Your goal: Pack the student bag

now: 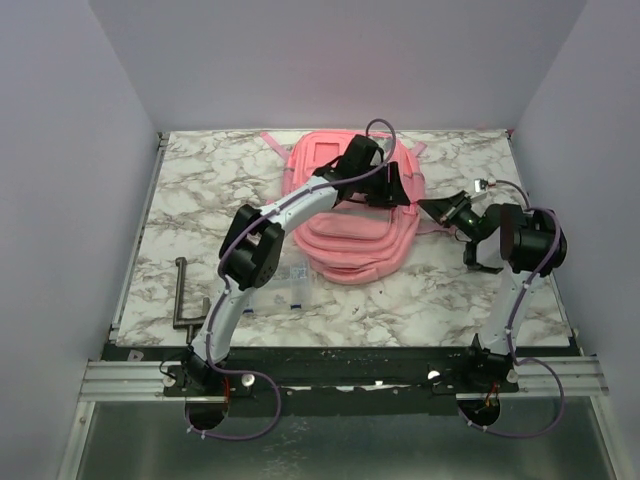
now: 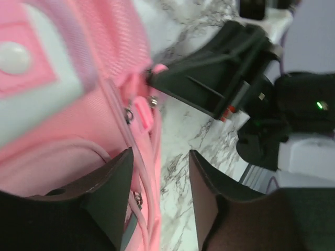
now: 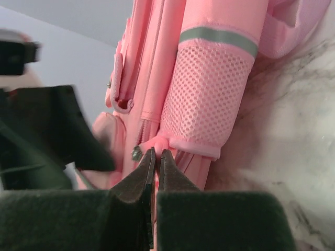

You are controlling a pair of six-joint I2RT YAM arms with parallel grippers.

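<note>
A pink student bag (image 1: 350,262) lies on the marble table, its front bulging toward me. Above its right part is my left gripper (image 1: 390,200), its fingers apart. In the left wrist view nothing is held between those fingers; the bag's seam and a zip run below them. At the bag's right side, my right gripper is shut with a small fold of pink fabric (image 3: 159,142) at its tips. A metal zip slider (image 3: 137,153) shows just left of them. The left arm hides part of the bag's top.
A clear plastic case (image 1: 278,290) lies left of the bag's front, partly under the left arm. A grey metal angled bar (image 1: 180,290) stands at the table's front left. Bare marble (image 1: 440,300) is free at the front right.
</note>
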